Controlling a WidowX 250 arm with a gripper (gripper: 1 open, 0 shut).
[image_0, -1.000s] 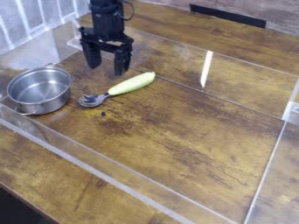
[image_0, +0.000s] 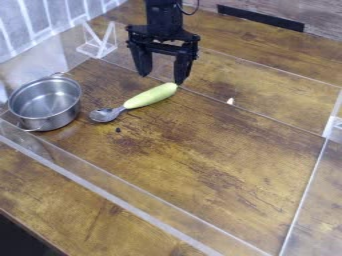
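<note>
My black gripper (image_0: 163, 62) hangs at the top middle, open, its fingers just behind and above a spoon with a pale yellow-green handle (image_0: 150, 96). The spoon's metal head (image_0: 106, 114) points left, toward a steel pot (image_0: 43, 103) that stands at the left. Nothing shows between the fingers.
The wooden table (image_0: 214, 175) is broad and clear at the front and right. Transparent panels run along the sides, with a white frame (image_0: 99, 40) at the back left. A small white mark sits right of the spoon.
My gripper has moved to the right, from behind the spoon's left part to behind the handle's right end. The spoon and pot look unmoved.
</note>
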